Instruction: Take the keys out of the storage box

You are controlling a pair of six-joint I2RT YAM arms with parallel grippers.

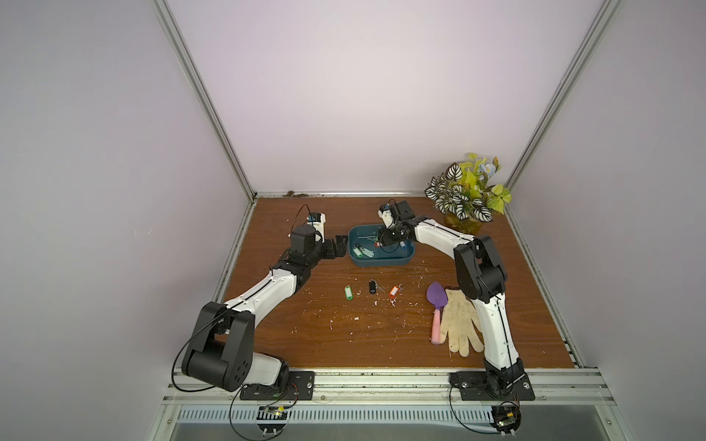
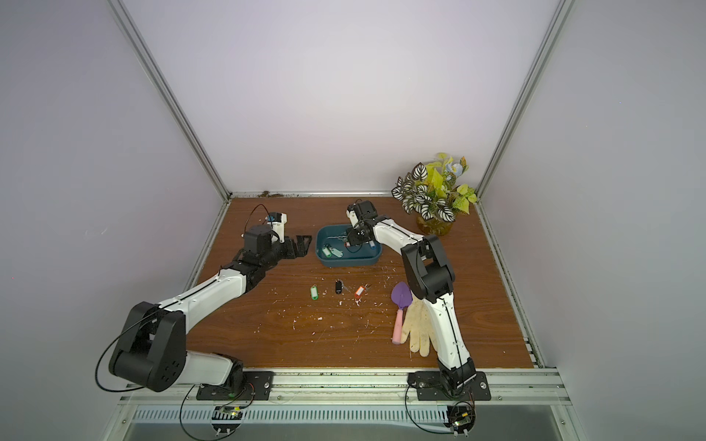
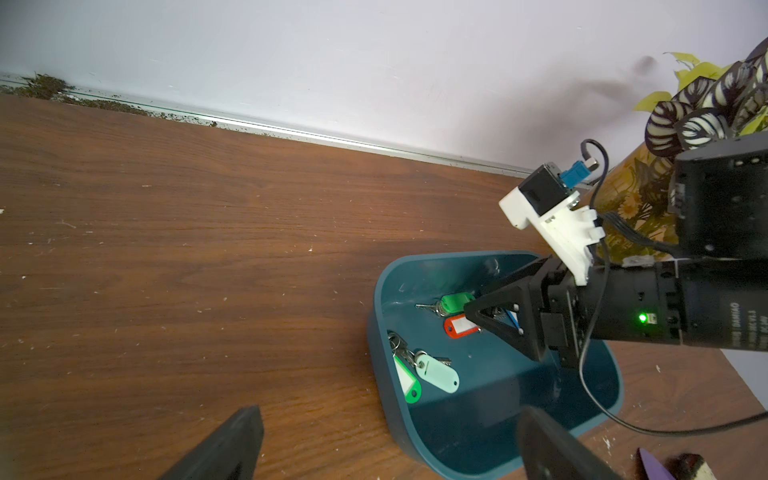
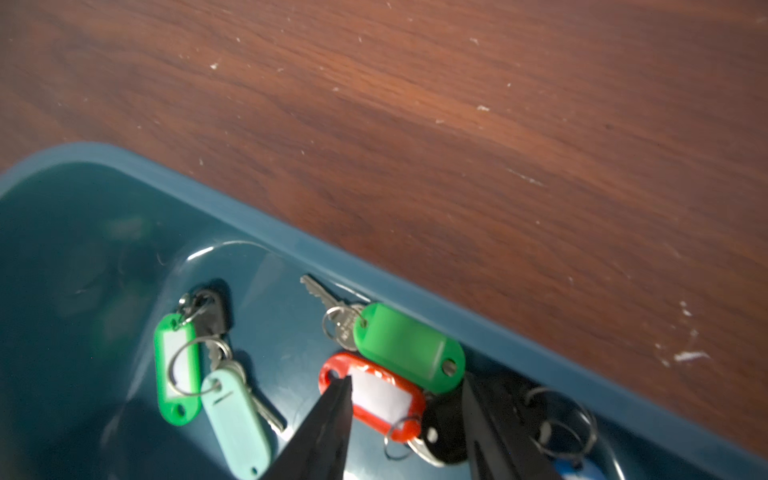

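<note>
The teal storage box (image 1: 381, 261) stands at the table's middle, with several key sets inside. In the right wrist view a green tag (image 4: 408, 345) with a silver key lies along the wall, beside a red tag (image 4: 376, 396) and a black key fob (image 4: 448, 428). Farther left are a mint tag (image 4: 237, 424) and a green-rimmed white tag (image 4: 177, 368), both with keys. My right gripper reaches down into the box, fingers apart, over the red tag and fob; no firm hold shows. My left gripper stands open at the box's left side, empty.
On the table before the box lie a green tag (image 1: 348, 292), a black car key (image 1: 373, 286) and an orange tag (image 1: 395, 291). A purple trowel (image 1: 437, 295) and glove (image 1: 460, 323) rest at front right; a potted plant (image 1: 470, 192) stands behind.
</note>
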